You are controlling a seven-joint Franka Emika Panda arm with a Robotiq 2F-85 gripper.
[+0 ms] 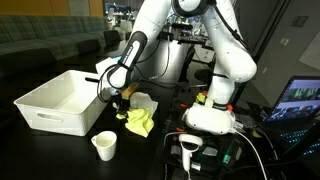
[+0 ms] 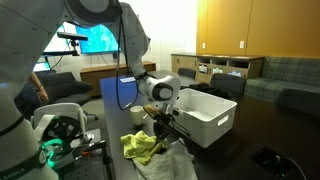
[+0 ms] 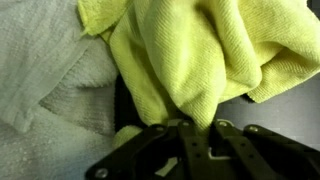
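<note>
A yellow cloth (image 1: 139,122) lies crumpled on the dark table, partly over a grey-white cloth (image 1: 145,101). My gripper (image 1: 122,108) points down at the yellow cloth's edge, low to the table. In the wrist view, folds of the yellow cloth (image 3: 170,55) run together at the gripper, with some fabric between its fingers. How firmly the fingers are closed on it is hidden by the bunched fabric. The grey-white cloth (image 3: 65,110) spreads to the left there. In the second exterior view the gripper (image 2: 160,132) is down at the yellow cloth's edge.
An open white bin (image 1: 60,105) stands close to the arm, empty as far as shows. A white mug (image 1: 105,146) is near the table's front. At the right are the same white arm's base (image 1: 225,90) and a laptop (image 1: 295,105). The dark table is bare in front of the mug.
</note>
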